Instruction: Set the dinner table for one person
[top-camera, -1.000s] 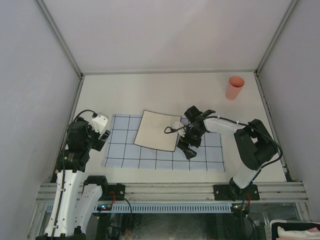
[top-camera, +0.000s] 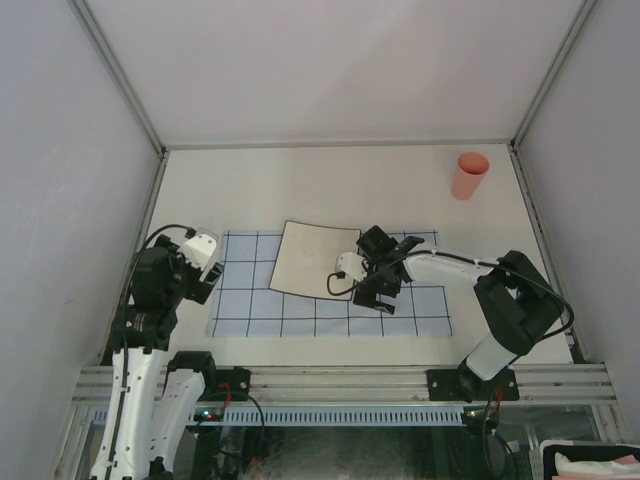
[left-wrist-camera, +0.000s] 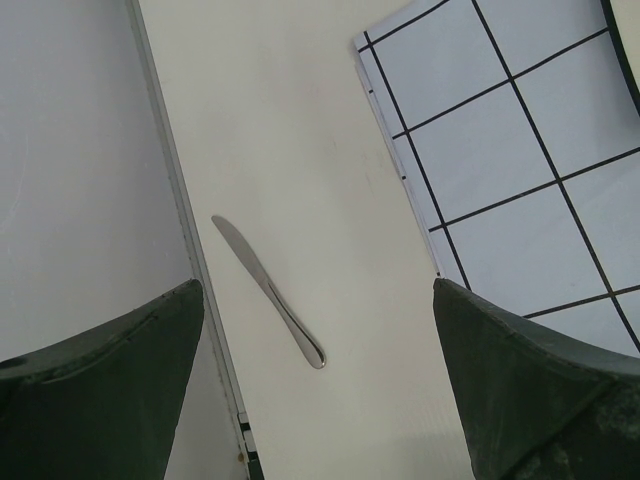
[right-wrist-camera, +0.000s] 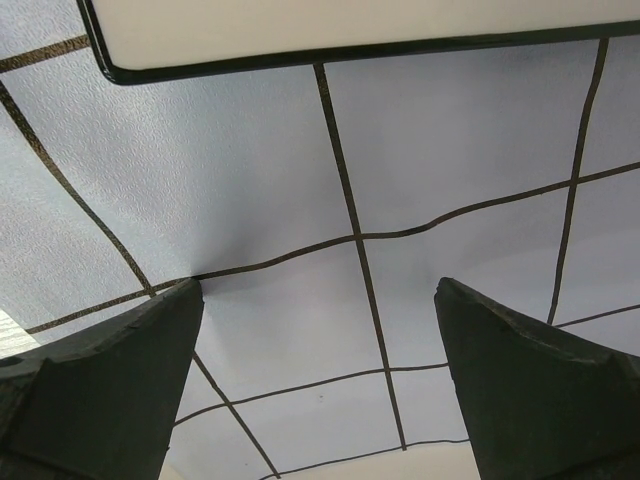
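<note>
A cream, square plate (top-camera: 315, 258) with a dark rim lies on the pale blue placemat (top-camera: 230, 300) with its dark grid lines. My right gripper is open low over the mat, by the plate's right side; the plate's rim (right-wrist-camera: 350, 56) crosses the top of the right wrist view, clear of both fingers. My left gripper hangs open left of the mat. Below and between its fingers, a silver knife (left-wrist-camera: 268, 288) rests on the table near the left wall; the left arm hides it in the top view. A pink cup (top-camera: 469, 176) stands at the back right.
Walls close in the table at the left (top-camera: 80, 250), right and back. Bare table (top-camera: 300, 185) stretches behind the mat. A dark bin (top-camera: 590, 460) with something pale and pink in it sits at the front right corner, off the table.
The mat and the plate have turned a little. My right gripper has moved slightly beside the plate. The left arm has barely moved.
</note>
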